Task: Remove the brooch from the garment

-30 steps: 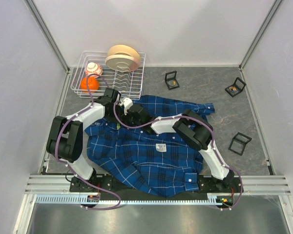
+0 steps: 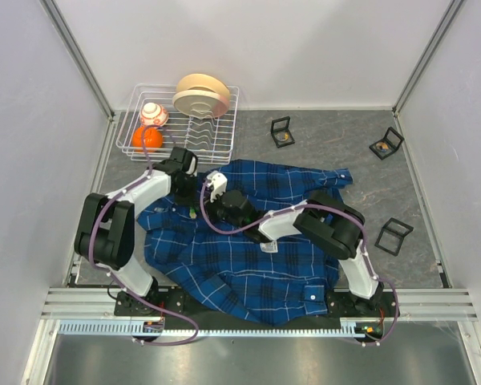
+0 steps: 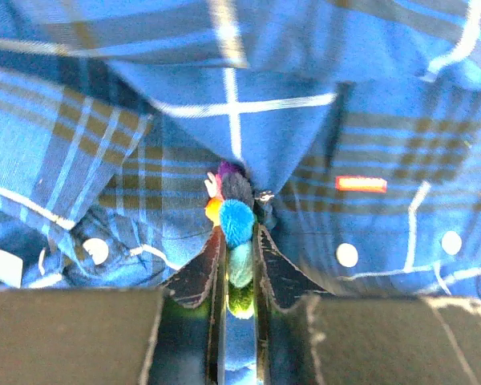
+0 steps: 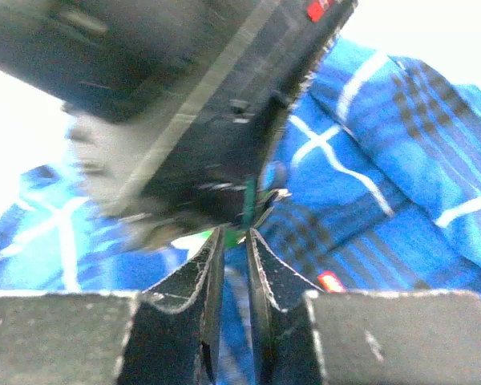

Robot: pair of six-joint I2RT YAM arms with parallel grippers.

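The brooch, a column of coloured pompoms (image 3: 237,220), lies on the blue plaid garment (image 2: 240,277) near its upper left part. A small metal piece (image 3: 264,196) shows beside it. My left gripper has its fingers close along both sides of the lower pompoms; how firmly they press cannot be told. From the right side, my right gripper faces the left gripper's dark fingers, with a narrow gap between its own tips and nothing clearly held. In the right wrist view the left gripper hides most of the brooch; only a bit of green shows.
Behind the left arm stands a wire dish rack (image 2: 180,124) with plates (image 2: 202,100), a bowl and an orange object. Several small black open cases (image 2: 282,132) lie on the right side of the grey table. Both grippers are crowded together.
The right arm has shifted to the right and toward the front, its forearm now partly covering a white label. The left arm has barely moved.
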